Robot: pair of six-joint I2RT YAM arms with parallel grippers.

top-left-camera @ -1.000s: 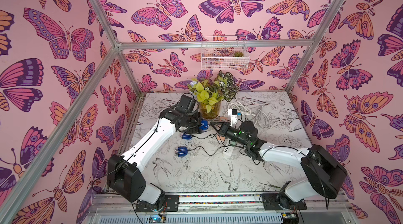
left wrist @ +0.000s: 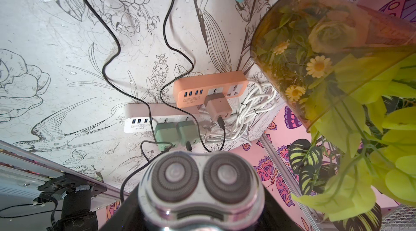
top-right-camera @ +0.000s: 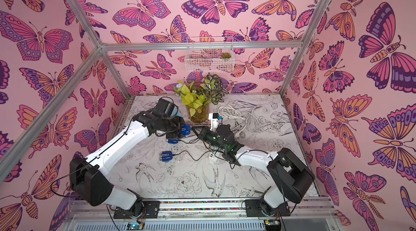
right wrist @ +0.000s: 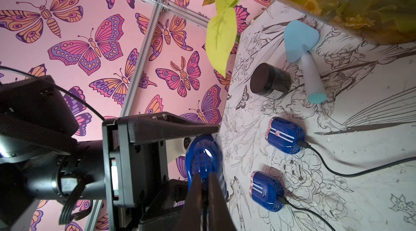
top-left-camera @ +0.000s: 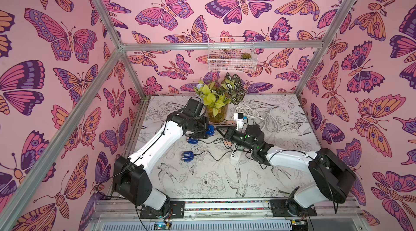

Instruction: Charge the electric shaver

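Observation:
A blue shaver with a two-headed silver front is held above the table by my left gripper, shut around its body. In the left wrist view, the shaver's heads fill the bottom centre. My right gripper is shut, its fingertips pointing at the shaver's tail end and very close to it. Whether a thin plug sits between those tips or touches the shaver is hidden. Two other blue shavers lie on the table with black cables leading from them.
A white power strip with green adapters and an orange strip with a pink charger stand nearby. A flower pot, dark jar and blue trowel lie towards the back. The front table is clear.
Both arms have shifted only very slightly. My left arm and its shaver moved a touch down; my right gripper stays facing the shaver's tail end.

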